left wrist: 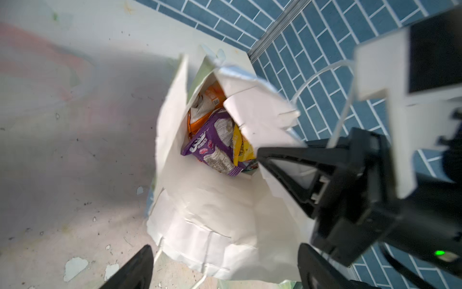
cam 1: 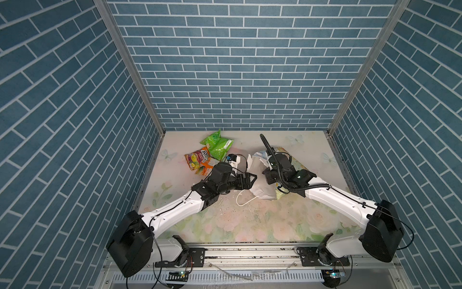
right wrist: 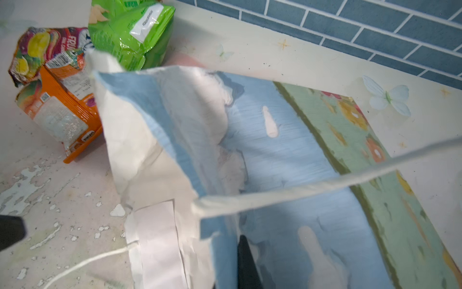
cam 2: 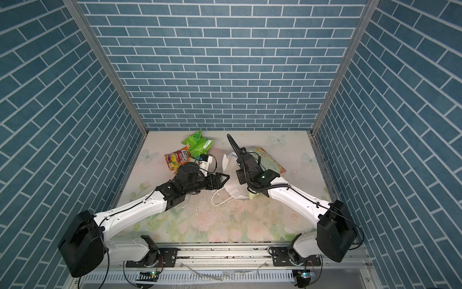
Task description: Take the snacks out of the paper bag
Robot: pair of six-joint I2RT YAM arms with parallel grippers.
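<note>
The paper bag (right wrist: 269, 183) lies on its side at the table's middle, its mouth toward my left gripper (cam 1: 245, 181). Inside it, in the left wrist view, sit a purple snack bag (left wrist: 211, 144), an orange pack (left wrist: 204, 103) and a yellow one (left wrist: 243, 147). My left gripper is before the opening, its two fingers spread apart with nothing between them. My right gripper (cam 1: 269, 174) is shut on the upper edge of the bag's mouth, its fingertips pinching the paper (left wrist: 279, 125).
Green bags (right wrist: 134, 33), a fruit snack bag (right wrist: 41, 50) and an orange pack (right wrist: 57, 110) lie at the back left. The table's front (cam 1: 259, 226) is clear. Brick-patterned walls bound the sides and back.
</note>
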